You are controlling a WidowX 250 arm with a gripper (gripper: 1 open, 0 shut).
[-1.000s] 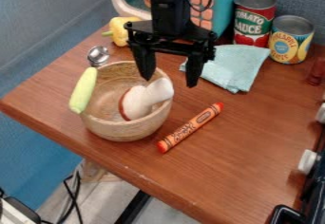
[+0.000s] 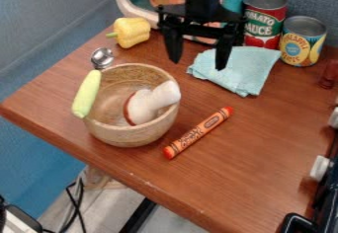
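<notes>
My black gripper (image 2: 199,49) hangs open above the back of the table, just behind the wooden bowl (image 2: 132,133) and over the edge of a light blue cloth (image 2: 235,74), with nothing visible between its fingers. The bowl holds a white and reddish object (image 2: 153,102), and the pale green handle of a metal spoon rests on its left rim. An orange crayon-like stick (image 2: 199,131) lies right of the bowl.
A tomato sauce can (image 2: 264,20), a yellow-labelled can (image 2: 302,45) and a small red bottle (image 2: 330,76) stand at the back right. A yellow item (image 2: 130,32) and metal spoon (image 2: 102,56) are at back left. The front right table is clear.
My gripper has risen and moved back from over the bowl toward the rear of the table. The objects have not visibly moved.
</notes>
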